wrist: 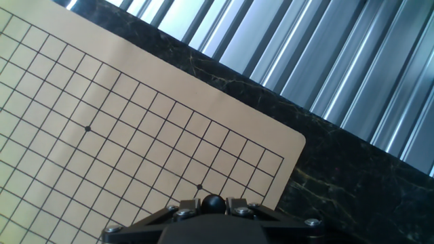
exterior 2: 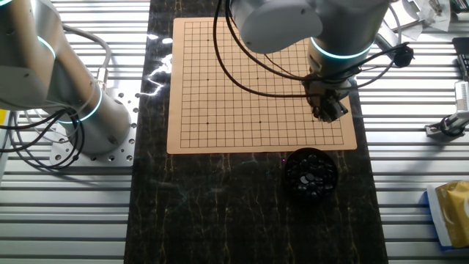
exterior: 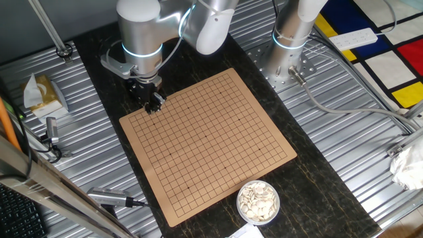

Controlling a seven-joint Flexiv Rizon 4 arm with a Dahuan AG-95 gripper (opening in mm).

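Observation:
A tan Go board (exterior: 205,135) lies flat on the dark table, its grid bare of stones. Over one corner of it, my gripper hangs a little above the surface; exterior view 2 shows the same gripper (exterior 2: 329,111) at the board's near right corner. Between its fingertips sits a round black stone (wrist: 213,204), and the fingers are shut on it. From the exterior views the stone cannot be made out against the dark fingers. A black bowl (exterior 2: 287,178) full of black stones stands just off the board, close to that corner.
A round bowl of white stones (exterior: 258,201) stands beside the board's opposite edge. The arm's base (exterior: 283,66) is bolted down beside the table. A tissue box (exterior: 46,99) and a clamp-mounted camera (exterior: 109,196) sit on the slatted metal at the side.

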